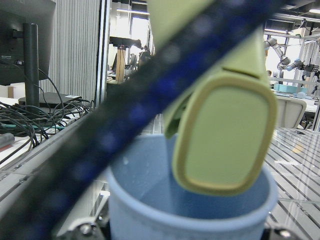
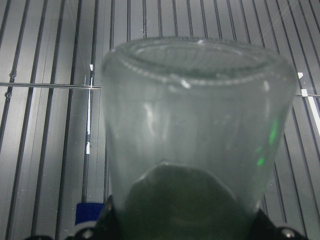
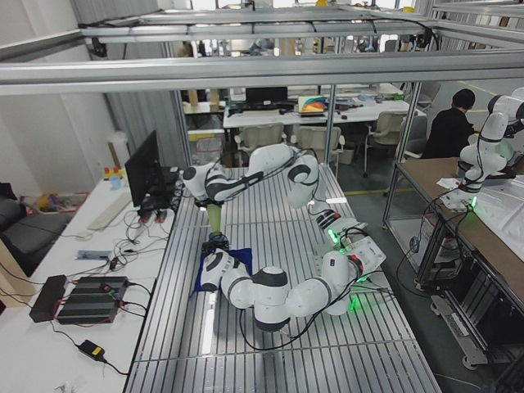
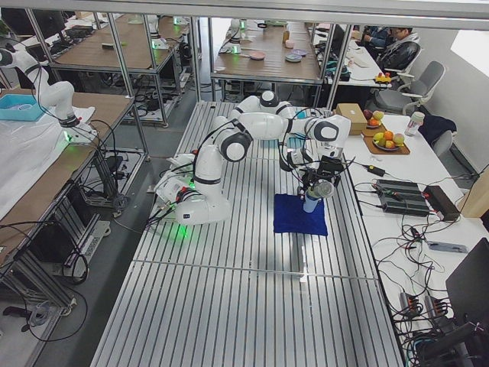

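Note:
A pale green container (image 3: pixel 214 218) is held upside-down or tilted by an arm above a light blue cup (image 4: pixel 310 203). In the left wrist view the blue cup (image 1: pixel 190 217) fills the lower middle, with a green piece (image 1: pixel 222 135) over its opening and a blurred dark band crossing in front. The right wrist view is filled by the pale green container, translucent, green inside, at my right gripper. Both grippers sit at these vessels; their fingertips are hidden, so their fingers are unclear. A dark blue cloth (image 4: pixel 294 222) lies beneath them on the slatted metal table.
The slatted table (image 4: pixel 214 306) is otherwise clear. A side desk at its edge carries a monitor (image 3: pixel 143 176), cables, black boxes (image 3: pixel 90 303) and plates of fruit (image 4: pixel 392 142). Metal frame beams run overhead.

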